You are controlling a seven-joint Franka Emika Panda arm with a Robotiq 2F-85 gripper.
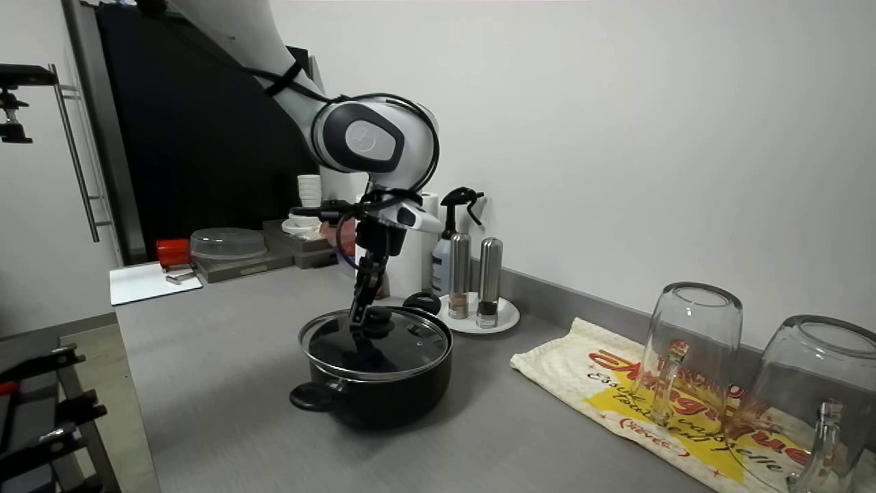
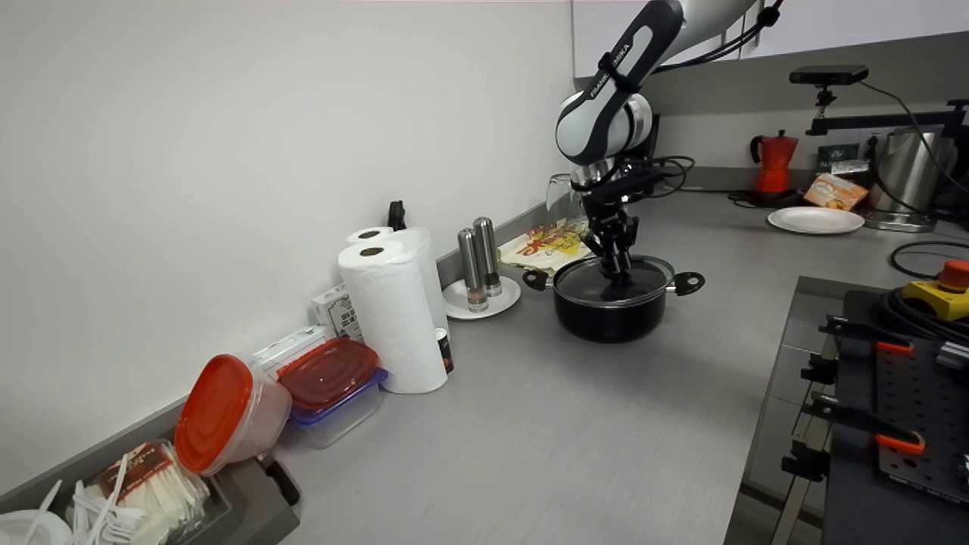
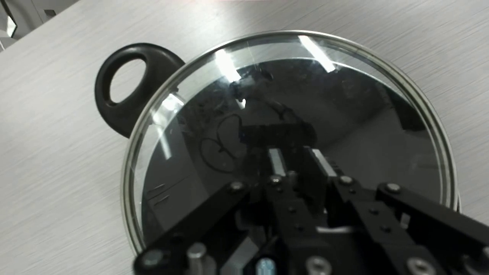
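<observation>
A black pot (image 1: 386, 402) with two loop handles stands on the grey counter. Its glass lid (image 3: 206, 110) has a metal rim and lies on top, slightly off to one side in exterior view 1. My gripper points down at the lid's middle, its fingers (image 3: 277, 161) partly open with a dark gap between them. In exterior view 1 the black lid knob (image 1: 378, 320) shows right beside a finger; whether the fingers touch it is unclear. The wrist view does not show the knob distinctly.
Behind the pot, two steel mills share a white plate (image 1: 509, 316). Glass mugs (image 1: 694, 353) stand upside down on a printed cloth (image 1: 558, 361). Paper towel rolls (image 2: 395, 318) and plastic containers (image 2: 341, 372) line the wall. Counter space in front is clear.
</observation>
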